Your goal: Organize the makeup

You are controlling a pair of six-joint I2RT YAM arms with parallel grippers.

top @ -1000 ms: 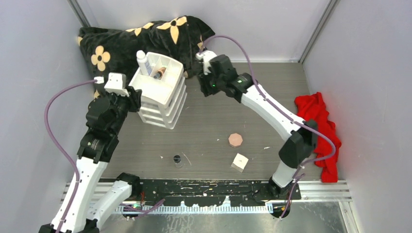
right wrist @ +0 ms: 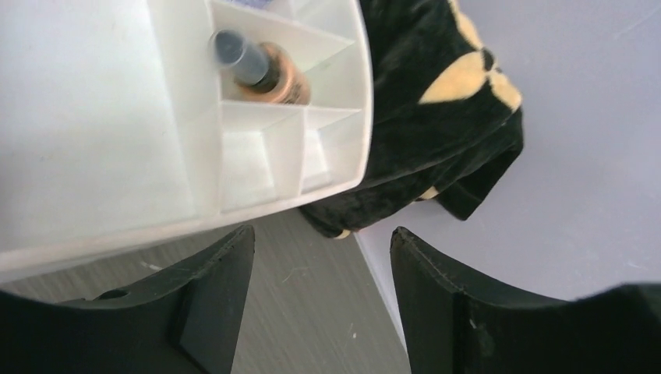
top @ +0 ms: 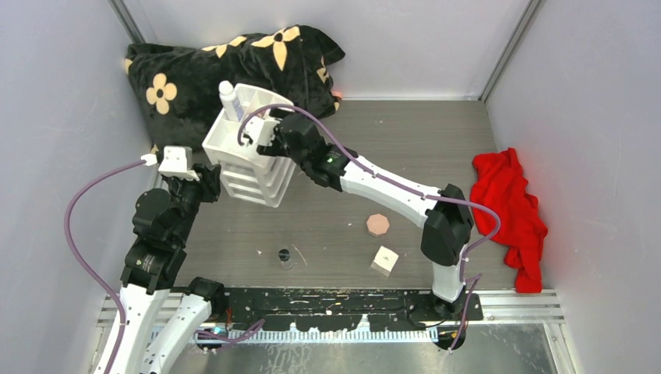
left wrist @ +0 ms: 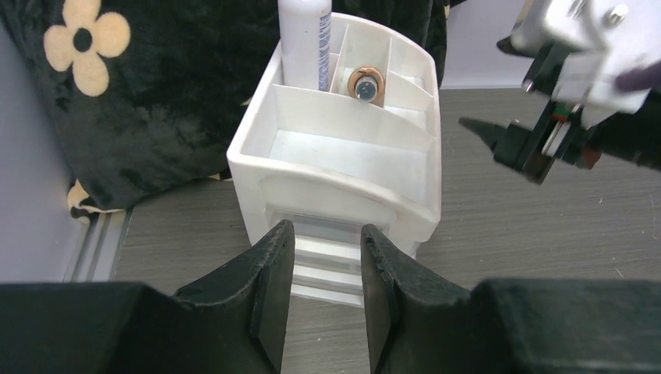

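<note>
The white organizer (top: 245, 175) holds a white bottle (left wrist: 304, 43) and a small tan bottle (right wrist: 282, 82) in its top compartments. My right gripper hangs open over the organizer's right edge, empty compartments beside the tan bottle. My left gripper is low in front of the organizer's left side; nothing is clearly visible between its fingers, and its fingers look part-way apart. On the table lie a pink octagonal compact (top: 377, 224), a cream square item (top: 385, 259) and a dark-capped clear item (top: 284, 257).
A dark floral cushion (top: 167, 86) lies behind the organizer, against the back and left. A red cloth (top: 507, 210) lies along the right wall. The table's middle right is clear.
My right arm has swung left over the organizer from the back middle. My left arm has drawn slightly down and away from the organizer.
</note>
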